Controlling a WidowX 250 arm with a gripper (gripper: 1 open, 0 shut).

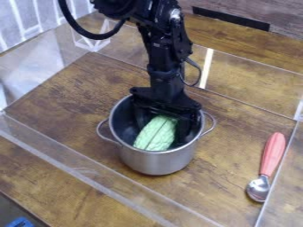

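A steel pot (154,158) with two side handles stands on the wooden table, right of centre-bottom. Inside it lies a pale green cabbage-like object (155,134). The black gripper (161,115) reaches down from above into the back of the pot, over the green object; its fingertips are dark against the dark interior, so whether it is open or shut is unclear.
An ice cream scoop with a pink handle (270,155) lies to the right of the pot. The wooden table (59,106) is clear on the left. A blue item sits at the bottom-left corner.
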